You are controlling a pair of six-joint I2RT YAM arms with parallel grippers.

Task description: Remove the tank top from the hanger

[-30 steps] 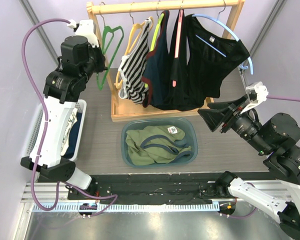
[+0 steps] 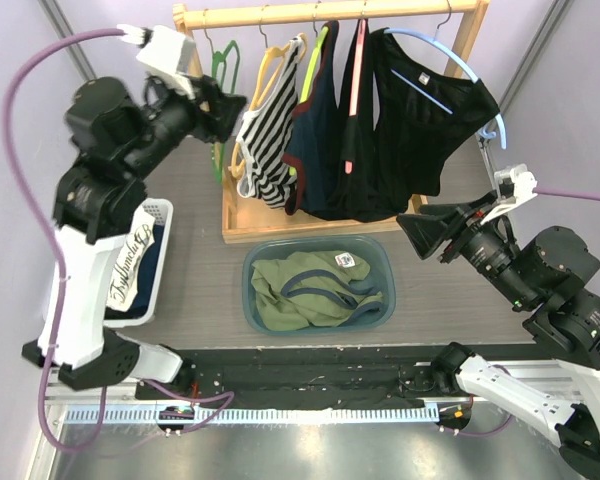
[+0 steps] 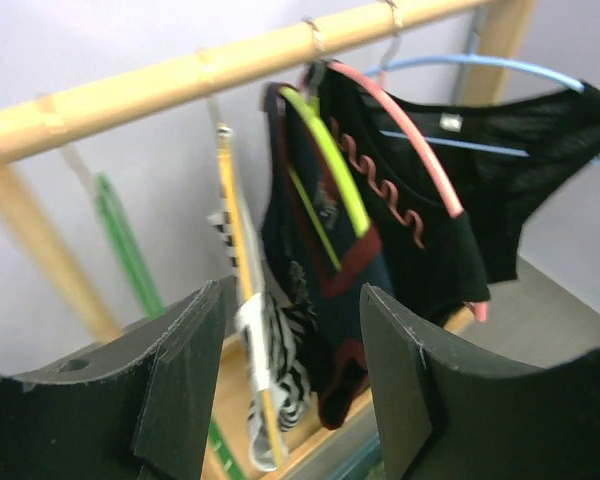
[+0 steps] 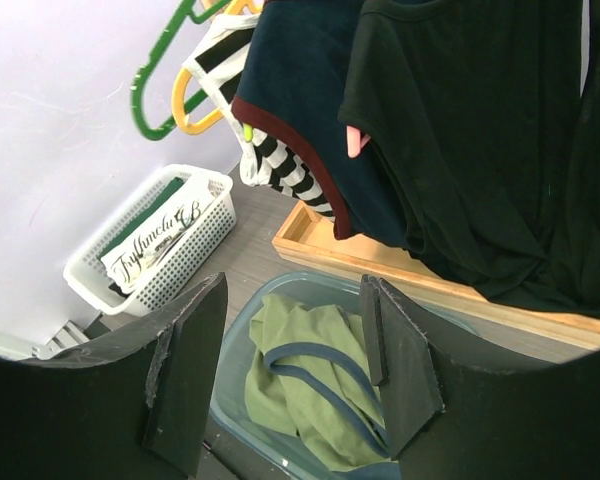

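Note:
Several tops hang on hangers: a striped tank top on a yellow hanger, a navy top with maroon trim, and black tops on pink and blue hangers. My left gripper is at the rack's left end, beside an empty green hanger; in the left wrist view its fingers are apart with nothing between them, facing the striped top. My right gripper stands open and empty, low at the right of the rack, facing the hanging garments over the bin.
A wooden rack holds the hangers. A grey-blue bin with green cloth sits in front. A white basket with folded clothes is at the left. Bare table shows at lower right.
My left arm has moved up and turned toward the hanging tops, away from the green hanger, which has swung back. My right arm has shifted very slightly.

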